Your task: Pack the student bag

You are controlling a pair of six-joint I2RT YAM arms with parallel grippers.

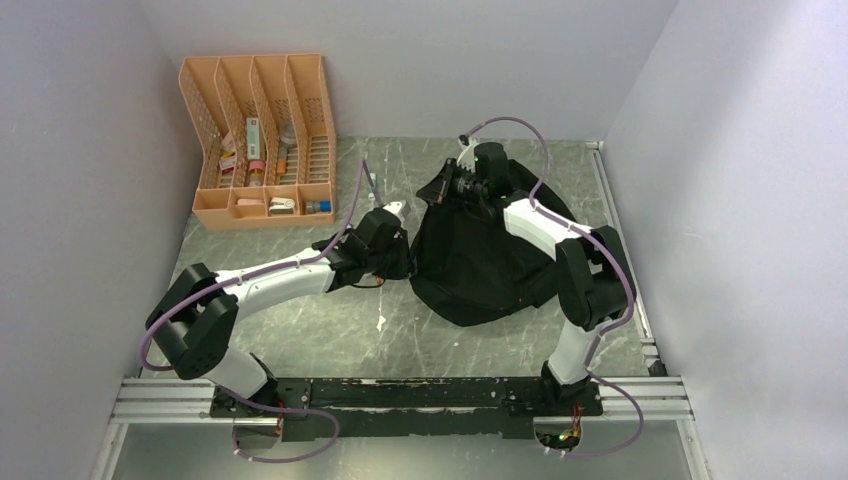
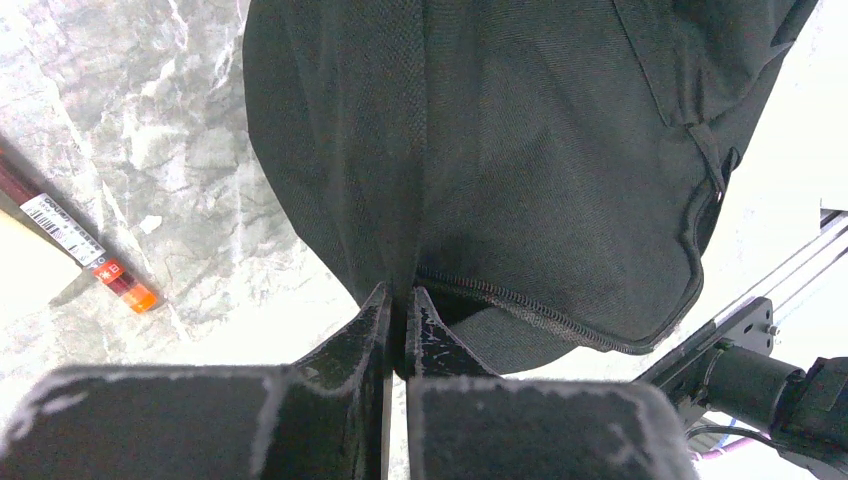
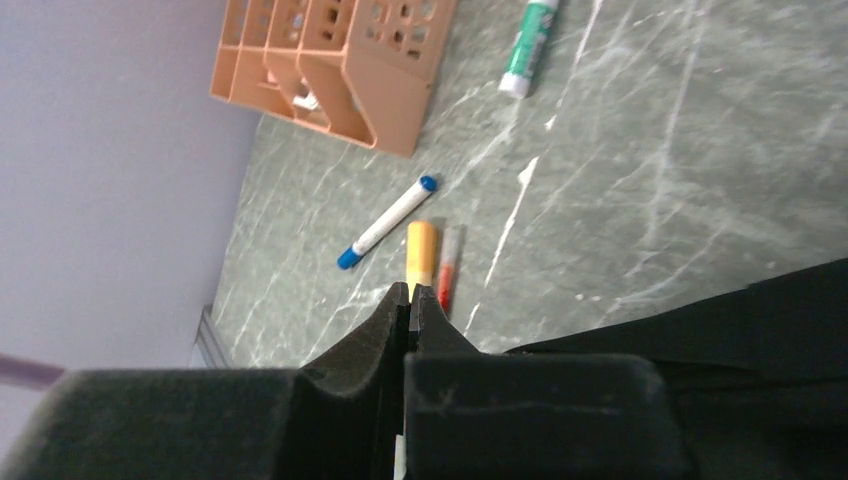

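The black bag (image 1: 480, 260) lies slack on the right half of the table. At its left edge my left gripper is shut on a fold of the fabric; a zipper line (image 2: 540, 310) runs away from the fingers. My right gripper is shut above the bag's far left side, and nothing shows between its fingertips. In the right wrist view, the dark bag cloth (image 3: 790, 320) fills the lower right, partly covered by that gripper. The inside of the bag is mostly hidden.
An orange organizer (image 1: 210, 200) with several items stands at the back left. In the right wrist view, a green glue stick (image 3: 530, 45), a blue-capped marker (image 3: 388, 222), a yellow item (image 3: 421, 250) and a red-ended one (image 3: 447, 275) lie loose. The front left table is clear.
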